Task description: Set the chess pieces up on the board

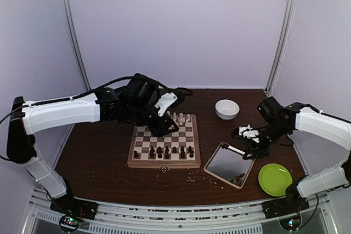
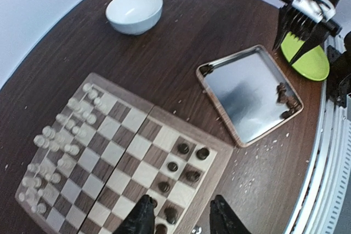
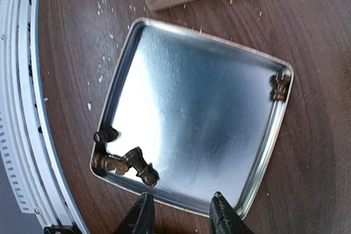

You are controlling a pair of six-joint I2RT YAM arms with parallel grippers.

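Note:
The wooden chessboard [image 1: 148,163] lies on the table. Light pieces [image 2: 71,113] stand close together along its far side, and dark pieces [image 2: 164,187] stand along the near side. Above the board hangs my left gripper, its fingers apart and nothing held between them. To the board's right, a metal tray [image 1: 222,176] carries the loose dark pieces: several [image 3: 131,163] lie in one corner, and a dark piece or two [image 3: 279,86] lie against the opposite side. My right gripper is over the tray's edge, part open and empty.
A white bowl [image 1: 227,109] stands behind the tray, and a green plate [image 1: 275,180] is at its right. Small pale bits [image 1: 192,179] are scattered on the table in front of the board. Table between board and bowl is clear.

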